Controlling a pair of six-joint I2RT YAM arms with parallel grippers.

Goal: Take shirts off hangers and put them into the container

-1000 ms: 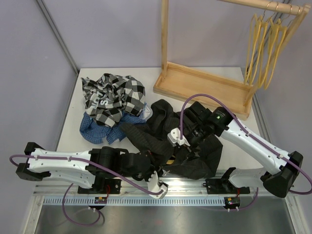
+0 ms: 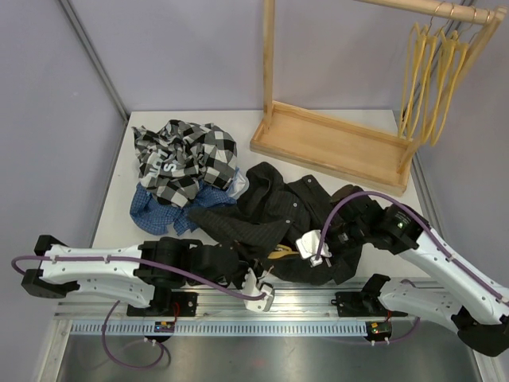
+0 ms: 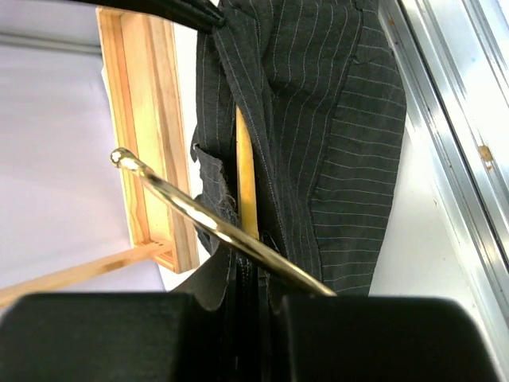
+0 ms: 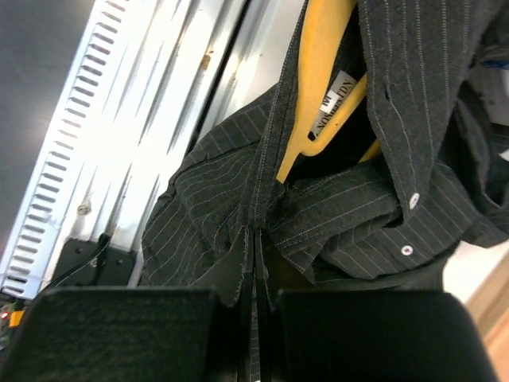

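Note:
The dark pinstriped shirt (image 2: 266, 211) lies on the white table, bunched between my two grippers. Inside it the yellow hanger (image 4: 316, 79) shows through the parted front, with the shirt's white label behind it. In the left wrist view, one arm of the hanger (image 3: 246, 171) and its brass hook (image 3: 215, 225) stand right in front of the fingers. My left gripper is shut at the base of the hook, partly hidden by it. My right gripper is shut on a fold of the shirt, just beyond the hanger's tip.
A black-and-white checked garment (image 2: 187, 159) and a blue one (image 2: 171, 208) are heaped at the back left. Behind the shirt stands a wooden rack (image 2: 334, 151) with several empty yellow hangers (image 2: 433, 76) on its rail. A metal rail (image 2: 262, 306) runs along the front edge.
The left arm has barely moved.

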